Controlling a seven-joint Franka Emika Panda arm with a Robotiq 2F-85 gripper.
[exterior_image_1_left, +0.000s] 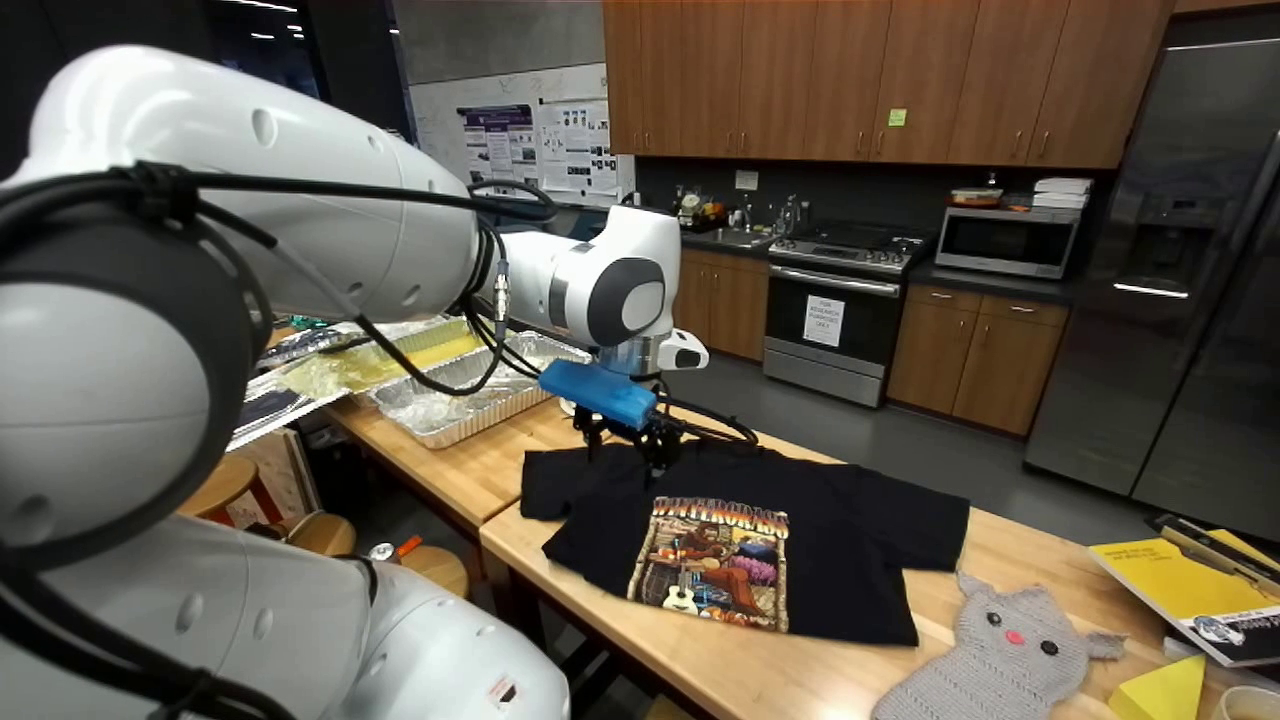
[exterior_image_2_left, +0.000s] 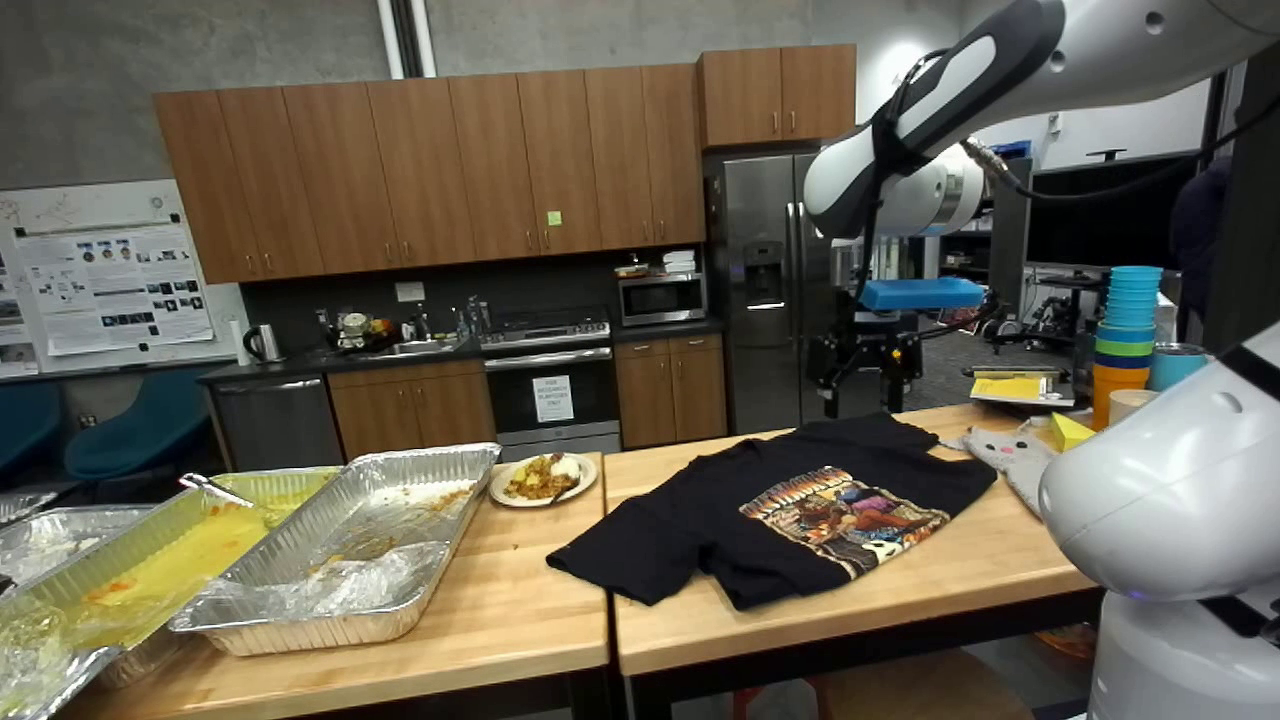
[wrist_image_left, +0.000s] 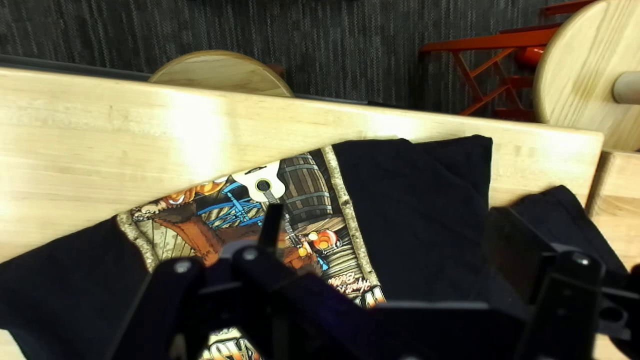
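A black T-shirt with a colourful printed picture lies on the wooden table, its lower part tucked or folded near the table edge. In the second exterior view the shirt has a sleeve spread toward the left. Above the cloth hangs my gripper, with a blue block on its mount. It stands open, and nothing shows between its fingers. From the wrist, the shirt fills the space below the wide-set dark fingers. The dark gripper parts hide some of the print.
A grey knitted toy lies right of the shirt, near a yellow book and a yellow block. Foil trays and a plate of food occupy the adjoining table. Bare wood borders the shirt along one edge.
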